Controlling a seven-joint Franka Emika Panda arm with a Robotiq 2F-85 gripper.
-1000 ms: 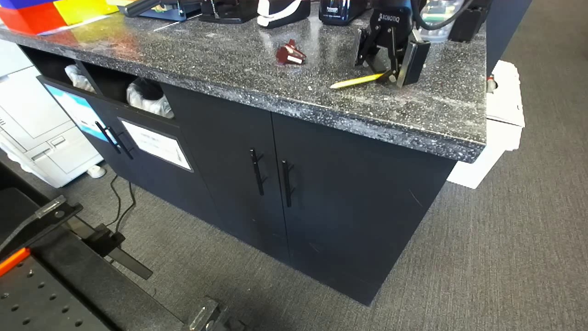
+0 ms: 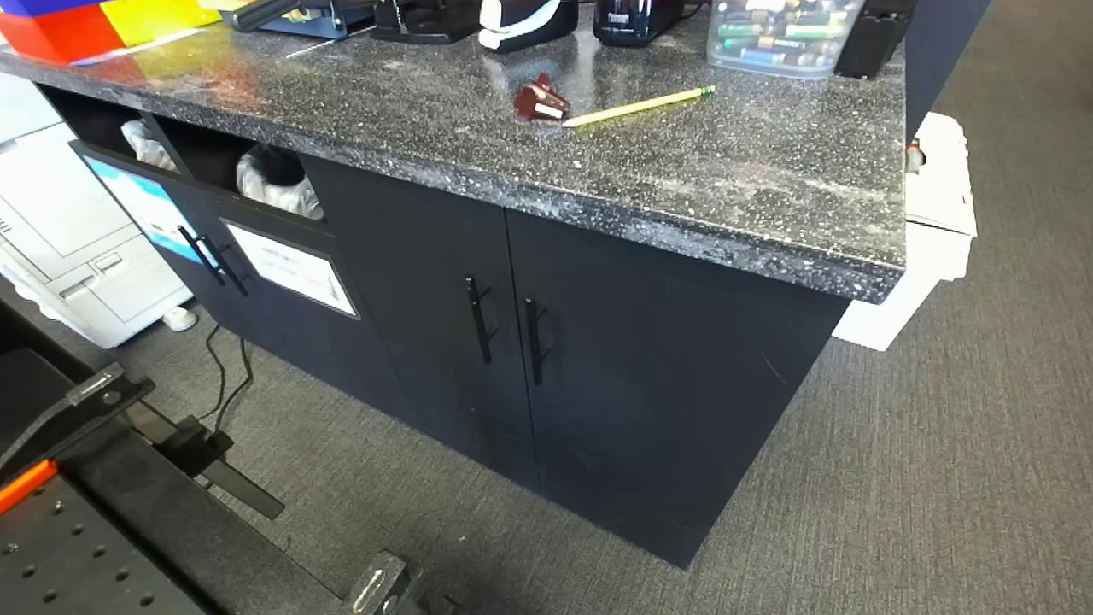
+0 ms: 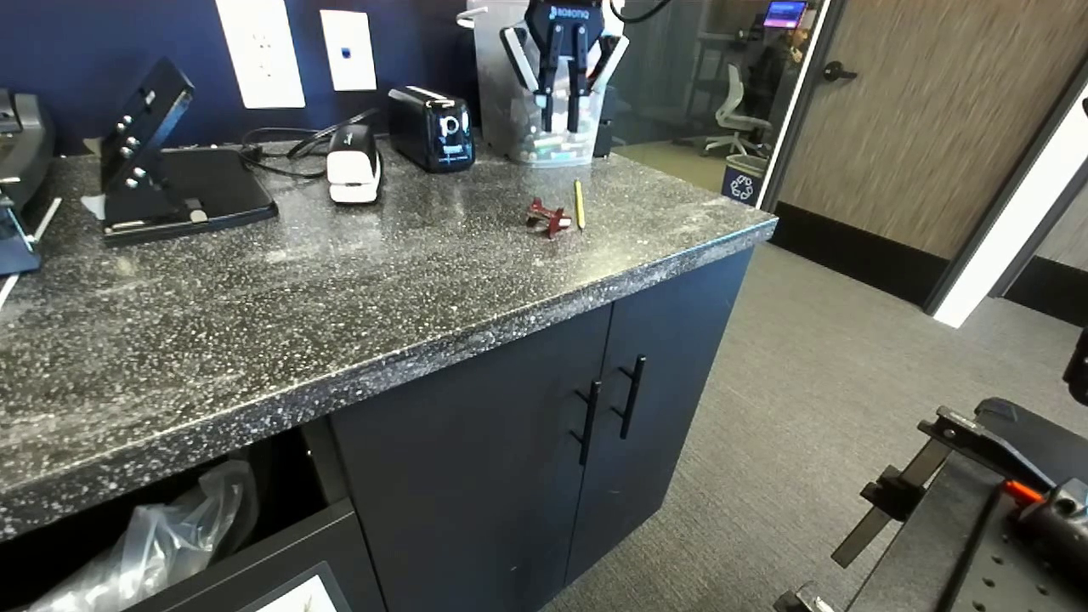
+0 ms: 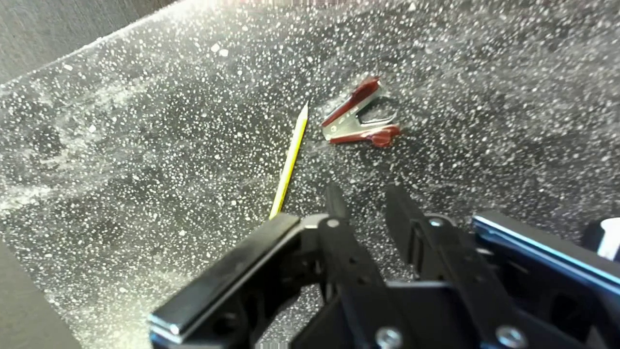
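Observation:
On the speckled dark counter lies a yellow pencil point(image 2: 635, 107), its point close beside a dark red staple remover point(image 2: 538, 102). The wrist view shows the pencil point(image 4: 290, 157) left of the staple remover point(image 4: 351, 110), a small gap between the two; the pencil's other end is hidden behind a gripper finger link. Above the counter, in exterior view 2, my gripper point(image 3: 560, 112) points down, raised clear of both objects and in front of the clear bin. Its fingers stand part open, and only counter shows between the fingertips. Exterior view 1 does not show the gripper.
A clear bin of batteries stands at the back right. A black electric device point(image 3: 431, 127) and a white-and-black stapler point(image 3: 353, 163) sit along the wall. Bare counter point(image 3: 357, 286) stretches left of the staple remover; the counter's right edge is near the pencil.
A second ago the gripper was low at the pencil's eraser end; now it has lifted out of exterior view 1. The pencil lies further left and back, its point by the staple remover.

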